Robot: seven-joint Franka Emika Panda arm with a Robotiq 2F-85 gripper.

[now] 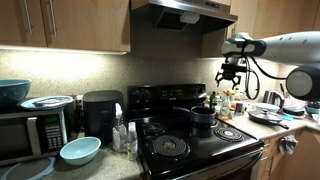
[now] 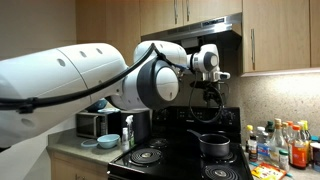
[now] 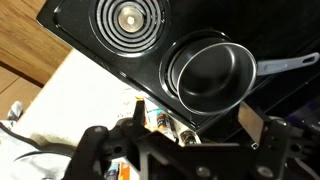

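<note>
A dark pot [image 1: 203, 117] with a long handle sits on a back burner of the black stove [image 1: 165, 165]. In the wrist view the pot [image 3: 215, 80] looks empty, and its grey handle [image 3: 288, 64] points right. My gripper [image 1: 230, 79] hangs high above the right side of the stove. In exterior view 2, the gripper [image 2: 210, 90] appears above the pot [image 2: 213, 146]. Its fingers [image 3: 128, 130] stand wide apart in the wrist view, with nothing held between them.
Several bottles [image 2: 299, 147] crowd the counter right of the stove. A lidded pan [image 1: 265, 112] lies farther right. A blue bowl [image 1: 80, 151], spray bottles [image 1: 119, 128] and a microwave [image 1: 28, 135] stand left. The range hood [image 1: 185, 15] overhangs the stove.
</note>
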